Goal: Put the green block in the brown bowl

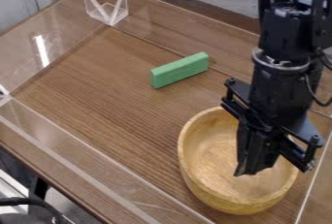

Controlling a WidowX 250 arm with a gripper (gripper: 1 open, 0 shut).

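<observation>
The green block (180,71) lies flat on the wooden table, behind and left of the brown bowl. The brown bowl (205,191), light tan inside and out, stands at the lower right. My black gripper (247,162) is over the bowl, with its tip in front of the bowl's inside and its body covering the back right of the rim. No green shows at the gripper, and the block is well apart from it. Whether its fingers are parted or closed is hard to make out against the dark body.
A clear plastic piece (107,7) stands at the back left. Dark cables run along the top edge and the lower left corner. Bare table (97,97) fills the left and middle.
</observation>
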